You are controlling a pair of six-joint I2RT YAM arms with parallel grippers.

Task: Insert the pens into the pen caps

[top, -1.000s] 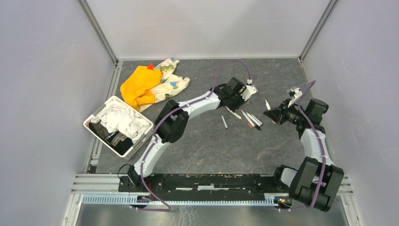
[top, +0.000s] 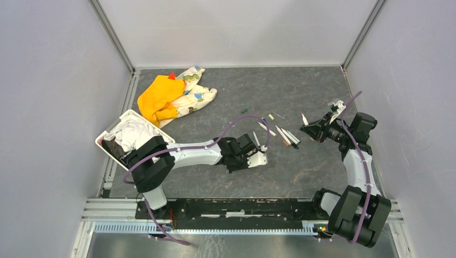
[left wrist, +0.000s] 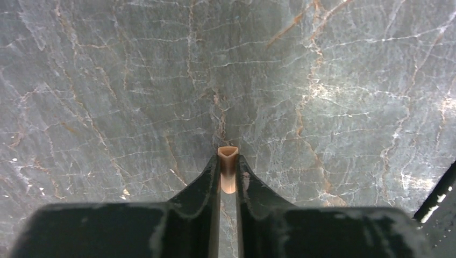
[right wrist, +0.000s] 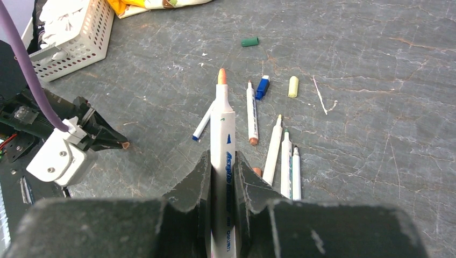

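Observation:
My left gripper is shut on a small orange-brown pen cap, whose open end shows between the fingertips above bare table. In the right wrist view the same cap appears as a tan spot at the finger ends. My right gripper grips a white pen, its orange tip uncovered and pointing away from the fingers. Loose on the table are a green cap, a blue cap and a pale yellow cap. Several white pens lie uncapped between the arms.
A white basket with cloth stands at the left, partly behind the left arm. Yellow and patterned cloth is heaped at the back left. A thin white strip lies beyond the pens. Front centre table is clear.
The left arm has swung from above the pens toward the front left, carrying its gripper away from the pen group. The right arm has hardly moved and still holds its pen.

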